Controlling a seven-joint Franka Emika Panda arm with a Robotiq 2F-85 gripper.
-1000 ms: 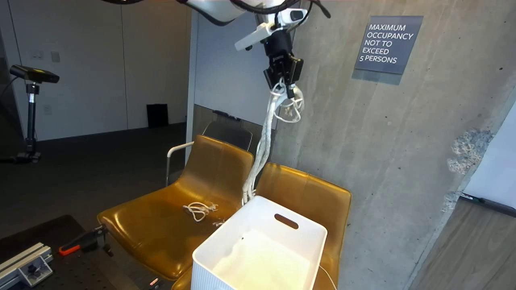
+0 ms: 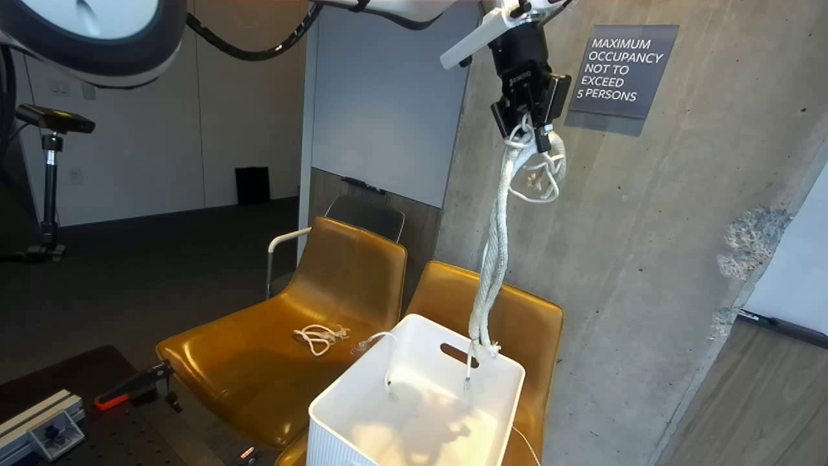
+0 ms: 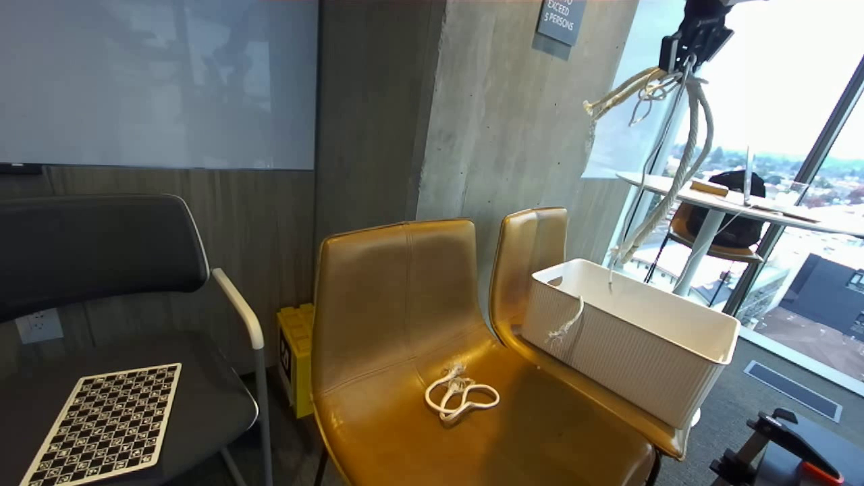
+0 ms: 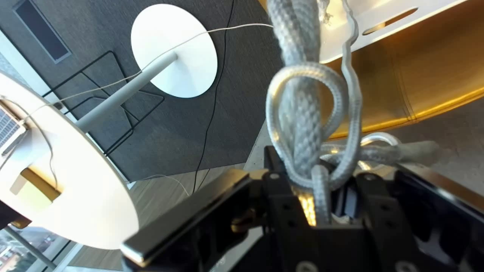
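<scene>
My gripper [image 2: 530, 133] is shut on a bundle of thick, pale rope [image 2: 497, 233] high above the chairs. The rope hangs down in several strands, its low end near the far rim of a white bin [image 2: 504, 373], by the handle slot. In the wrist view a thin cord loops round the thick rope [image 4: 301, 118] just beyond the fingers. A short rope end [image 3: 619, 98] sticks out sideways from the fingers. Another thin cord [image 3: 576, 316] hangs over the bin's side wall, its frayed end outside. A small piece of knotted white cord [image 3: 457, 397] lies on the tan chair seat.
Two tan chairs stand side by side; the bin rests on one chair [image 2: 535, 310]. A dark chair [image 3: 97, 251] holds a patterned board [image 3: 105, 421]. A round white table [image 4: 90, 199] stands near the window. The bin's inside looks mostly bare.
My gripper and the rope have moved right and slightly up. The rope's low end has shifted from the bin's left corner to its far rim. A thin cord now shows over the bin's left wall.
</scene>
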